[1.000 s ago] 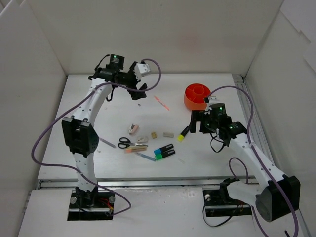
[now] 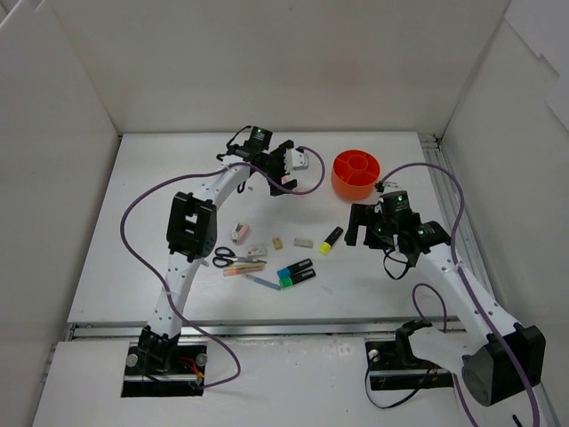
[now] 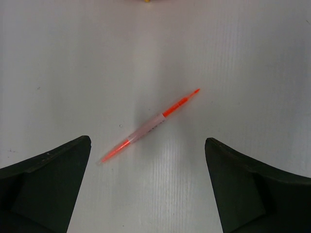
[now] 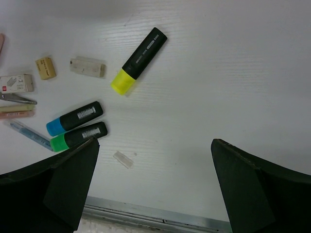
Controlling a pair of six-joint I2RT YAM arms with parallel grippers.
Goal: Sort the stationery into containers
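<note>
Between the spread fingers of my left gripper, an orange pen (image 3: 148,127) with a pale middle lies slantwise on the table below, touched by neither finger. My right gripper is open over bare table at the right. A black highlighter with a yellow cap (image 4: 138,60) lies ahead of it. Blue-capped (image 4: 75,118) and green-capped (image 4: 80,136) markers lie side by side to its left. A red-orange round container (image 2: 356,174) with inner compartments stands at the back. Scissors (image 2: 227,257) and a blue pen (image 2: 262,283) lie nearer the front.
Several erasers, among them a tan one (image 4: 45,68) and a grey one (image 4: 87,67), lie mid-table. A small clear piece (image 4: 123,159) rests near the front edge. The table's right front is free.
My left arm has swung to the right and its gripper now hovers over the orange pen. The right arm has shifted only slightly. The objects lie where they were.
</note>
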